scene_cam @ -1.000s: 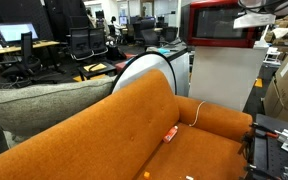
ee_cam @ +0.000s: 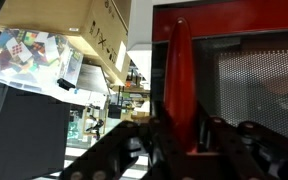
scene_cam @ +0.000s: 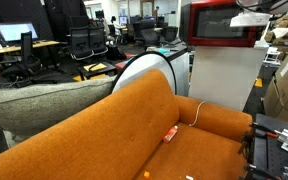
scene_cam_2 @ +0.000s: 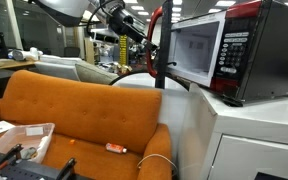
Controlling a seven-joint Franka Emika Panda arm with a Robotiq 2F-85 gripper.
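A red microwave (scene_cam_2: 236,48) stands on a white cabinet, its front on the left and its pale inside (scene_cam_2: 192,42) showing. The microwave door (scene_cam_2: 157,42) is swung open and appears nearly edge-on in exterior view 2. My gripper (scene_cam_2: 149,46) is at the door, reaching in from the left. Seen from the wrist, a glossy red handle (ee_cam: 180,80) runs down between the dark fingers, and the gripper is shut on it. Behind the handle are the door's red border (ee_cam: 239,20) and dark mesh window (ee_cam: 269,85). The fingertips' contact is partly hidden by the handle.
The white cabinet (scene_cam_2: 234,130) stands under the microwave. An orange sofa (scene_cam_2: 79,105) fills the floor to its left, with a small red item (scene_cam_2: 115,148) on the seat. A clear bin (scene_cam_2: 24,140) sits at lower left. In the wrist view, a cardboard box (ee_cam: 89,30) appears at upper left.
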